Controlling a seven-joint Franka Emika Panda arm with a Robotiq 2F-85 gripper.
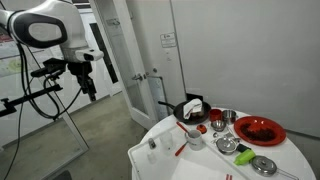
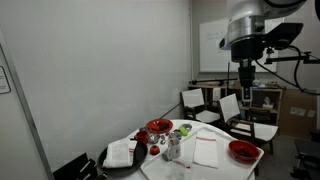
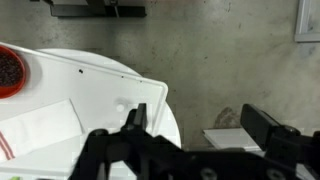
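My gripper hangs high in the air at the left of exterior view 1, well apart from the round white table. In the wrist view its two dark fingers stand wide apart, and between them the open gripper has only floor and the table's edge below. A white tray lies on the table there, with a folded white cloth on it. At the left border is a red bowl with dark contents, partly cut off.
Around the table's back stand a black pan with a white cloth, a red plate, metal pots, a green item and a lidded pan. Bare floor lies beside the table. Chairs stand behind.
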